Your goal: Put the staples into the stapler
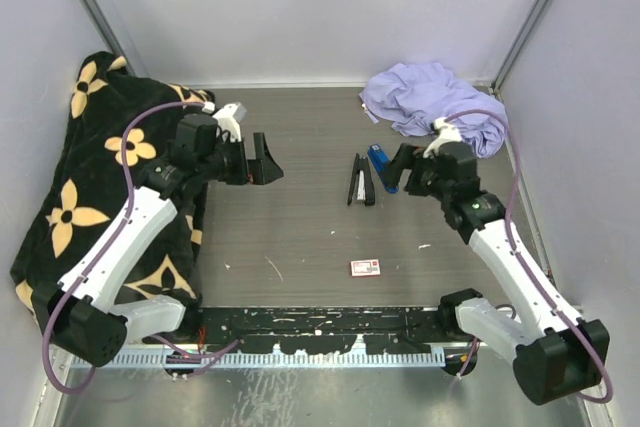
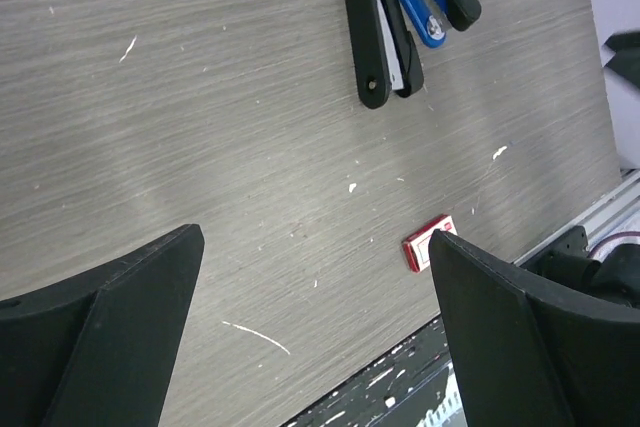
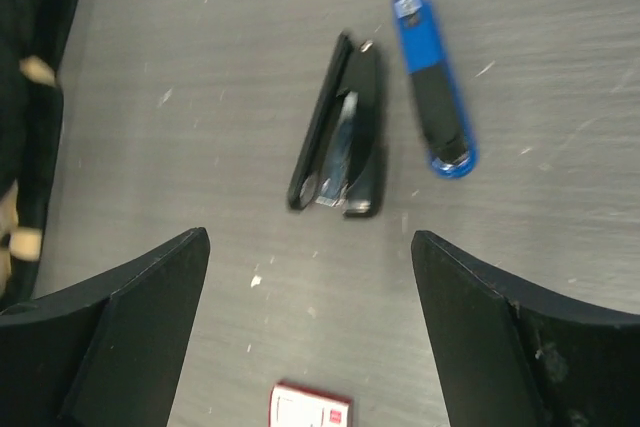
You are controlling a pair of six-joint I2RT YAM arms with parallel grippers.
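Observation:
A black stapler (image 1: pixel 367 179) with a silver channel lies on the table, with a blue stapler (image 3: pixel 436 107) to its right. A small red-and-white staples box (image 1: pixel 364 267) lies flat nearer the front edge. My left gripper (image 1: pixel 260 165) hangs over the left half of the table, open and empty, left of the staplers. My right gripper (image 1: pixel 399 167) is over the staplers, partly hiding the blue one in the top view; its fingers stand apart with nothing between them.
A dark flowered blanket (image 1: pixel 70 217) covers the left side. A crumpled lilac cloth (image 1: pixel 430 97) lies at the back right. The table's middle left is otherwise bare.

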